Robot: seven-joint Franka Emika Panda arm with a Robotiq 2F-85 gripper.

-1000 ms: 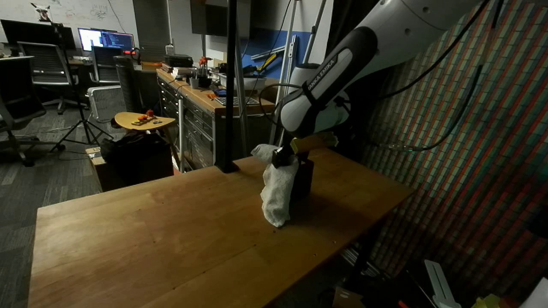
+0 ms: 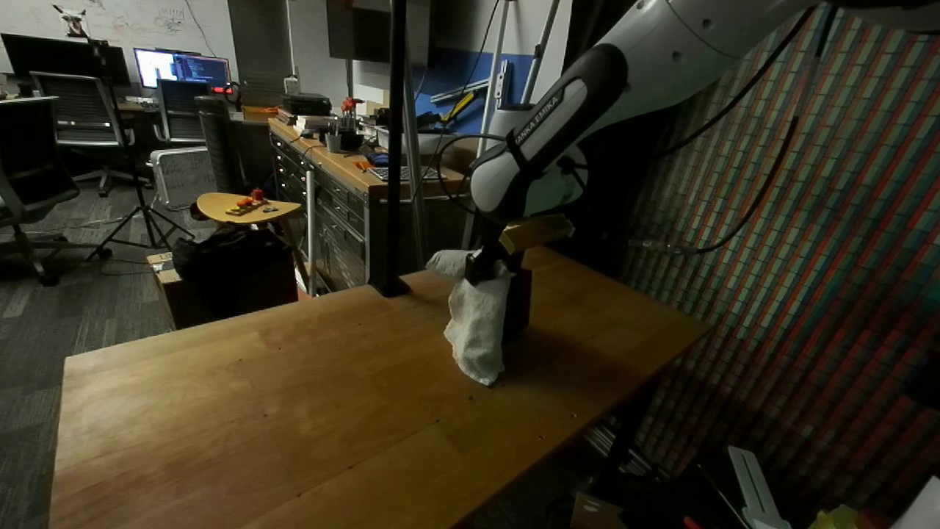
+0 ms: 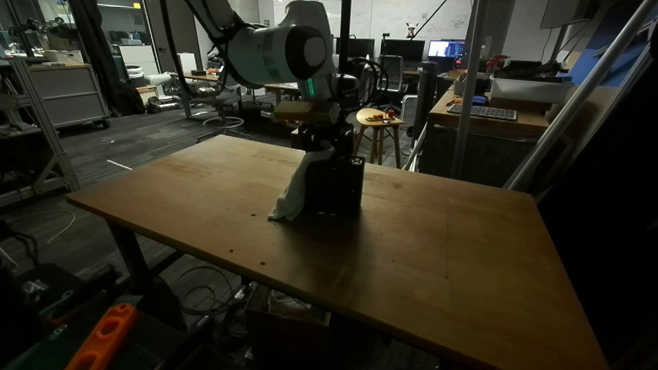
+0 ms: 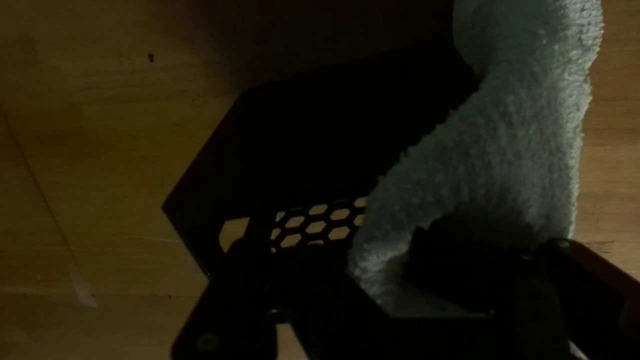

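Note:
A white towel (image 2: 480,326) hangs from my gripper (image 2: 485,265), which is shut on its upper part. One end of the towel sticks out to the left and the longer end drapes down to the tabletop or just above it. Right behind the towel is a black box (image 2: 519,304). In exterior view 2 the towel (image 3: 292,188) falls along the left side of the box (image 3: 336,187). From the wrist, the towel (image 4: 516,138) covers part of the box (image 4: 312,132), whose wall has honeycomb holes. Dark fingers merge with the box, so whether they also touch it is unclear.
The wooden table (image 2: 264,397) is otherwise bare, with wide free room to the left and front in exterior view 1. A black post (image 2: 393,176) rises at its back edge. A patterned curtain (image 2: 793,220) hangs beyond the right edge.
My arm has shifted slightly left and up in exterior view 1. The towel's hanging end has swung a little to the right, and the visible box edge sits slightly further left and higher.

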